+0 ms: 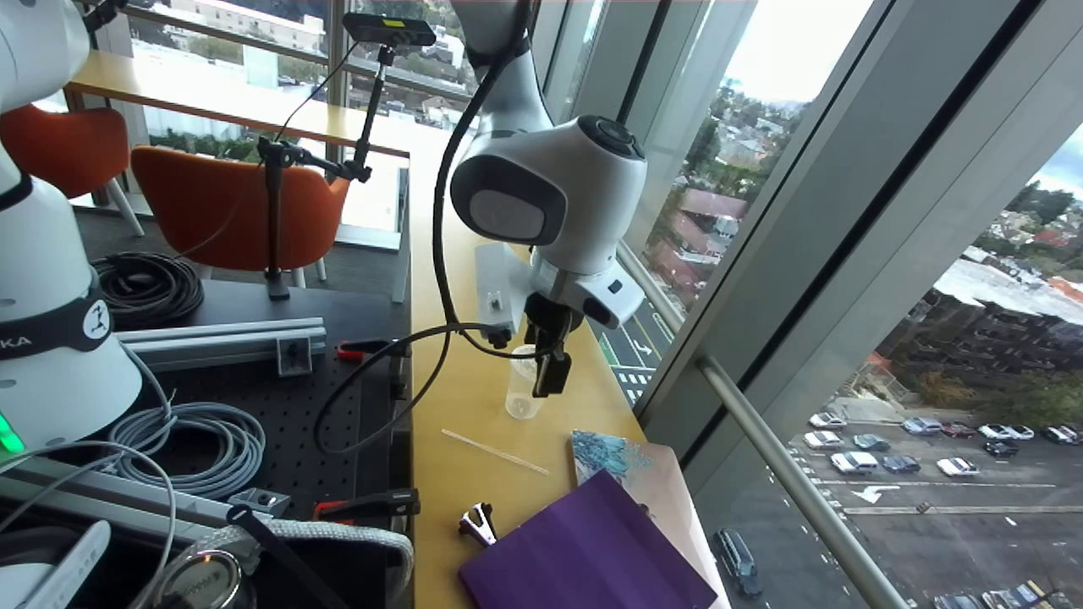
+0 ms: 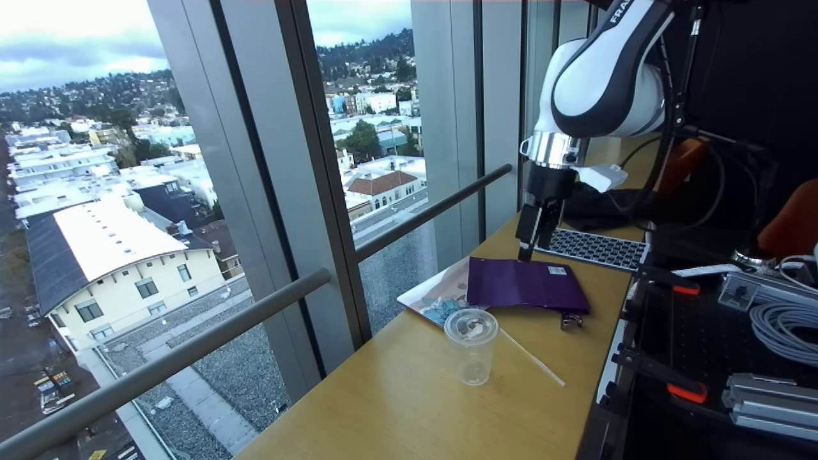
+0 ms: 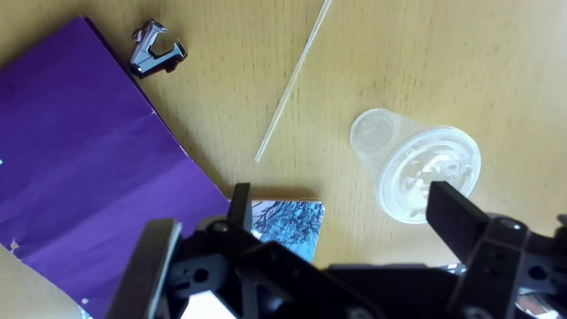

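A clear plastic cup with a domed lid [image 2: 473, 345] stands upright on the wooden table. In the wrist view the cup [image 3: 372, 135] is right of centre, its lid partly behind the right finger. My gripper is open, its fingers wide apart with nothing between them. Exterior view 1 has the gripper [image 1: 545, 375] overlapping the right side of the cup [image 1: 520, 404]. A thin clear straw [image 3: 291, 85] lies loose on the table, apart from the cup. A small staple remover [image 3: 154, 53] lies beside a purple folder [image 3: 101, 143].
The purple folder [image 1: 589, 548] lies partly over a booklet with a blue picture [image 1: 609, 455] near the window side. A flat board with a black and white grid [image 2: 598, 246] is at the far end in exterior view 2. A window rail [image 1: 792, 457] borders the table. Bare tabletop [image 2: 399, 414] surrounds the cup.
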